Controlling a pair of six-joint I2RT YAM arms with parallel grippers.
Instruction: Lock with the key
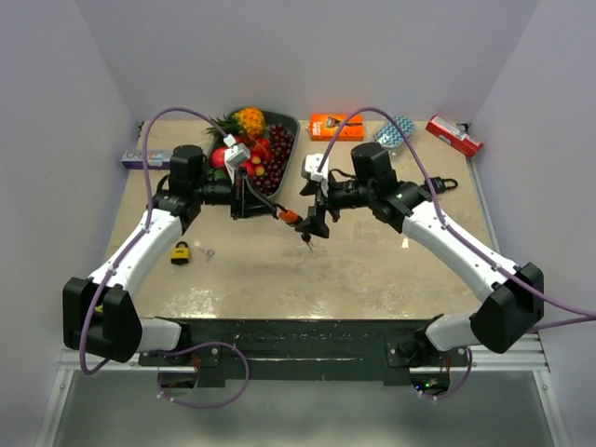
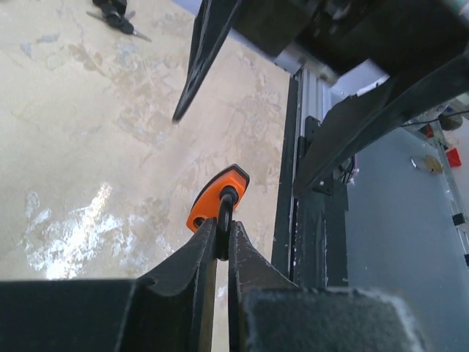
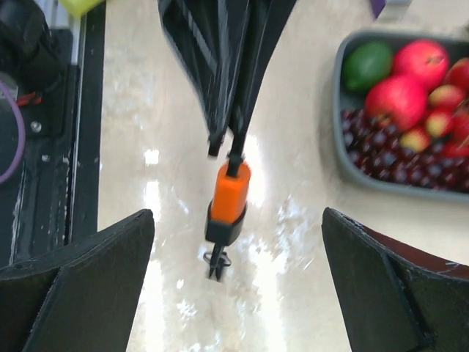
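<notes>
An orange-and-black padlock (image 1: pixel 287 216) (image 2: pixel 211 202) (image 3: pixel 230 192) hangs from my left gripper (image 1: pixel 270 209), which is shut on its black shackle. A small key with a dark head pokes out below the lock body in the right wrist view (image 3: pixel 216 264). My right gripper (image 1: pixel 312 207) stands open just beside the lock, its two fingers apart on either side of the key end, not touching it as far as I can tell.
A fruit basket (image 1: pixel 291 140) is at the back left, an orange box (image 1: pixel 326 128) to its right. Black padlock with keys (image 1: pixel 442 184) lies on the right, a yellow padlock (image 1: pixel 180 253) on the left. The front middle of the table is clear.
</notes>
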